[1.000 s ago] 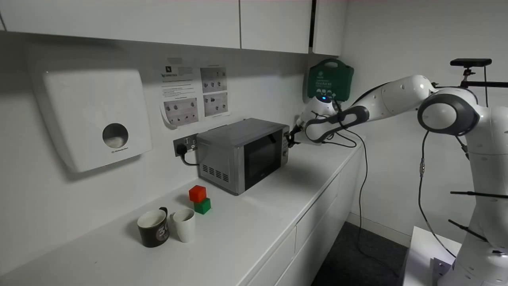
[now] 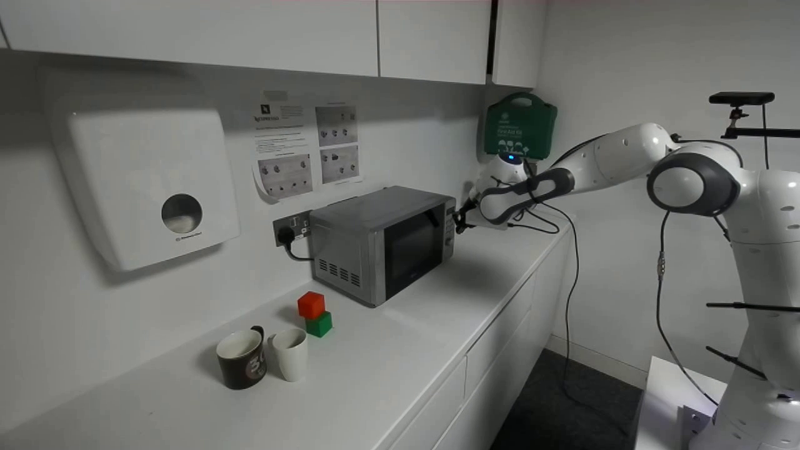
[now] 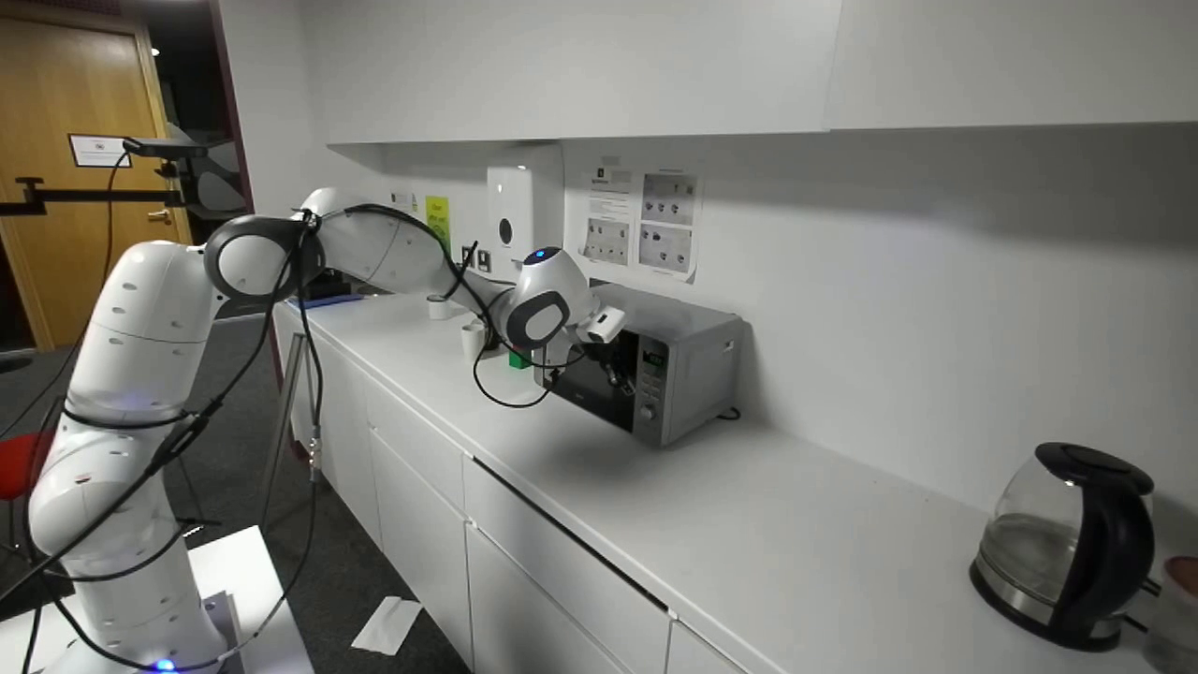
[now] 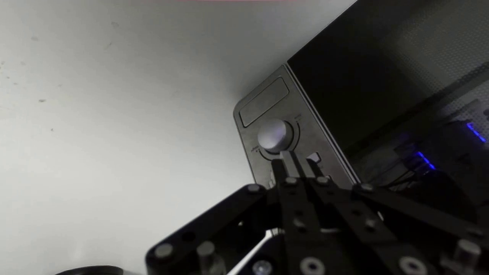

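A grey microwave point(image 2: 345, 229) stands against the wall on the white counter, its dark door point(image 2: 414, 251) shut. My gripper is shut at the microwave's control panel point(image 4: 266, 107), with no object showing between its fingers. In the wrist view the fingertips overlap the lower edge of a round silver knob point(image 4: 273, 135), close to small buttons; whether they touch the panel cannot be told. From the other side, my gripper point(image 3: 620, 382) is in front of the panel near the lit display point(image 3: 653, 358), and the lower knob point(image 3: 648, 412) is visible beneath.
A red block point(image 2: 311, 304) rests on a green block point(image 2: 319, 325), beside a white cup point(image 2: 290, 354) and a dark mug point(image 2: 241, 359). Farther along the counter stands a glass kettle point(image 3: 1061, 545). Bare counter lies in front of the microwave.
The arm's elbow and upper links have shifted slightly left in exterior view 1. My gripper remains at the control panel, and the microwave, blocks and mugs have not moved.
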